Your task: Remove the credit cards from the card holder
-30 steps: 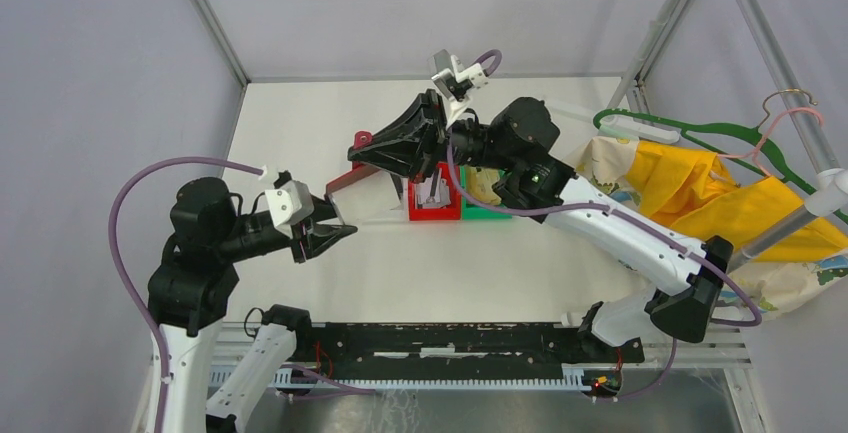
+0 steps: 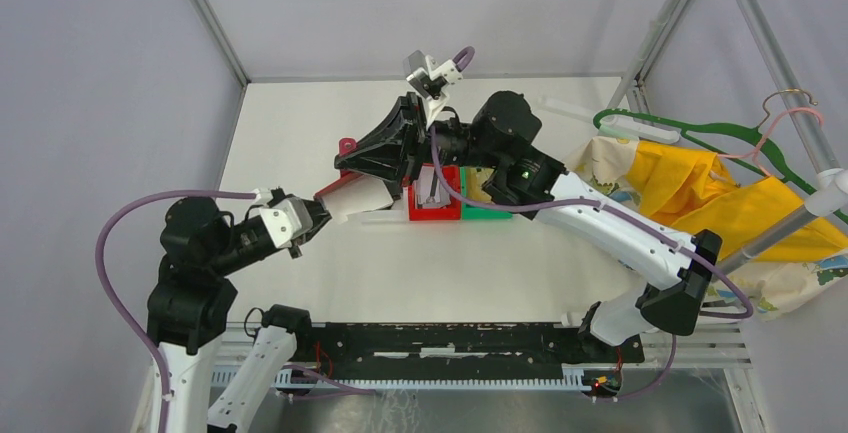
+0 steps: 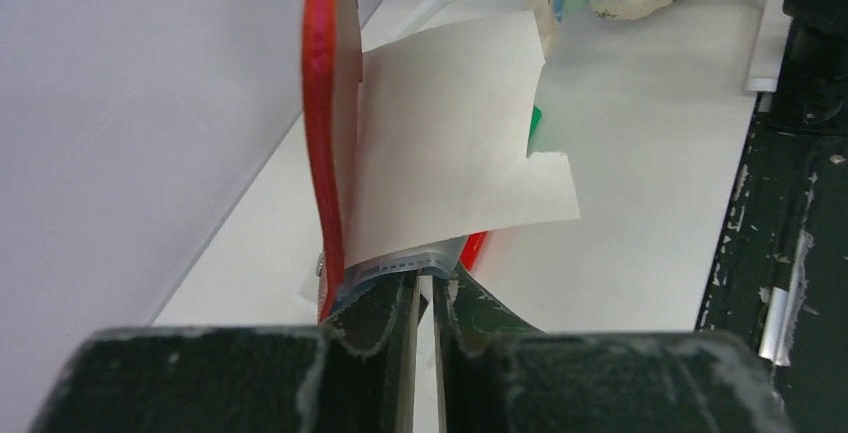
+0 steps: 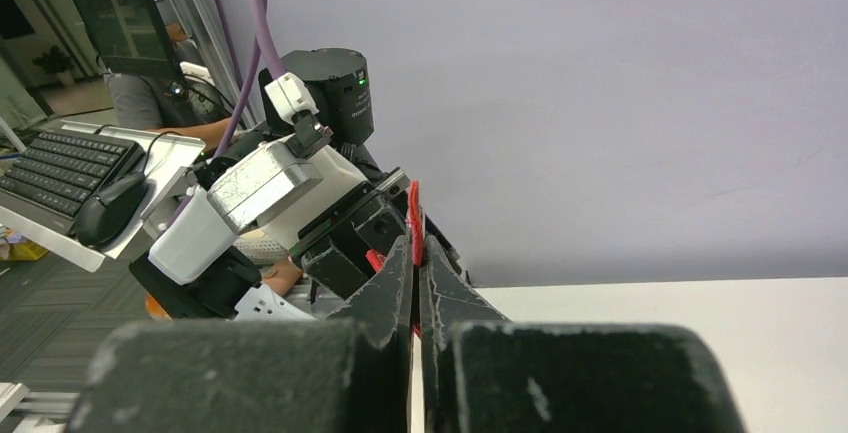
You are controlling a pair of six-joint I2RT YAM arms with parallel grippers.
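Note:
The red-edged card holder (image 2: 358,196) hangs in the air at the left of the table, its pale inner flap (image 3: 450,133) spread out in the left wrist view. My right gripper (image 2: 338,163) is shut on its thin red edge, which shows between the fingertips in the right wrist view (image 4: 416,223). Close below the holder is my left gripper, its fingers slightly apart with a narrow gap. A clear bluish sleeve or card edge (image 3: 405,263) lies right at those fingertips. Whether it sits between them is hard to see.
To the right of the holder, a red tray (image 2: 436,215) holding pale items stands beside a green tray (image 2: 487,216). A green hanger (image 2: 735,131) and yellow cloth (image 2: 690,188) lie at the right. The table's front middle (image 2: 430,273) is clear.
The right gripper and card holder have shifted left and slightly forward. The left gripper, its fingers wide apart a second ago, has drawn back left and turned upward, with its fingers closer together.

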